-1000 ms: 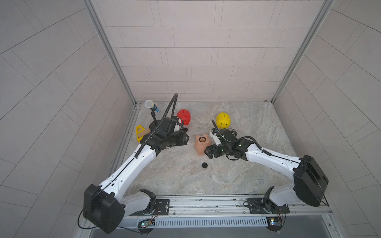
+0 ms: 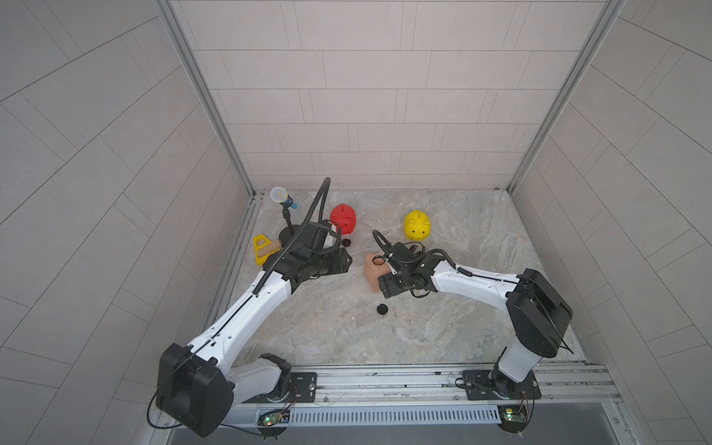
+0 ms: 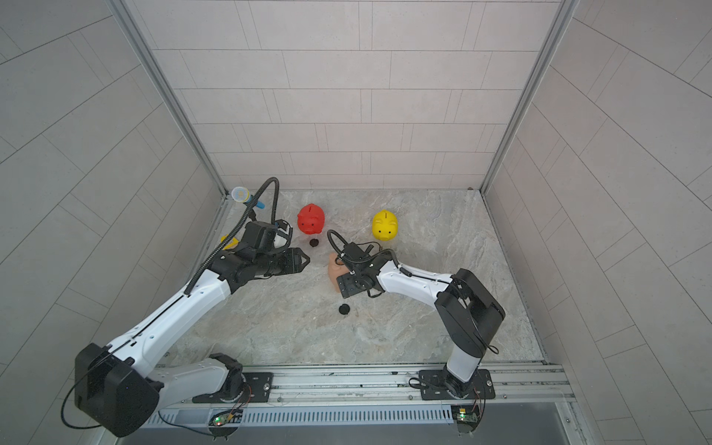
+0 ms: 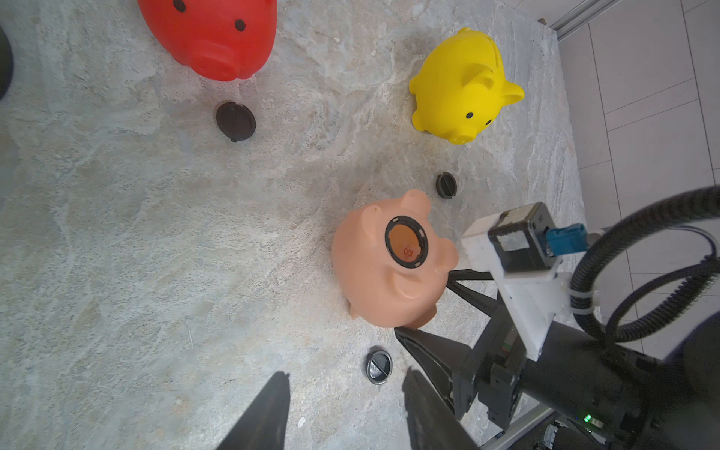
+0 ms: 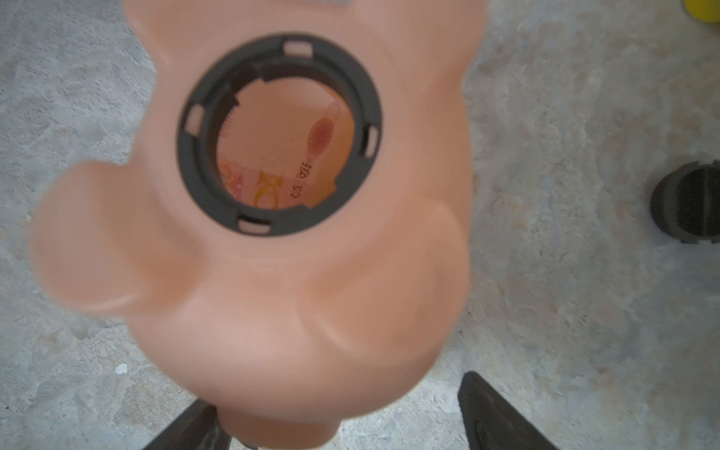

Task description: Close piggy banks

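Note:
The pink piggy bank (image 4: 352, 262) lies with its black-ringed round opening (image 4: 407, 241) facing up and no lid in it. My right gripper is open, its fingers (image 5: 491, 412) spread around the lower end of this pig. Whether they touch it, I cannot tell. My left gripper stands apart over bare table, its fingers separated with nothing between them. One black lid (image 4: 378, 366) lies near the right gripper, another lid (image 4: 446, 185) between the pink and yellow pigs, and a third lid (image 4: 236, 121) before the red piggy bank (image 4: 217, 37). The yellow piggy bank (image 4: 461, 86) stands upright.
At the back left of the table are a yellow object (image 2: 261, 248) and a stand with a pale round top (image 2: 279, 194), partly behind my left arm. The front of the table (image 2: 326, 333) and its right rear are clear.
My right arm has moved left, bringing its gripper up to the pink pig and now covering part of it. My left arm has hardly moved. The pigs look unmoved.

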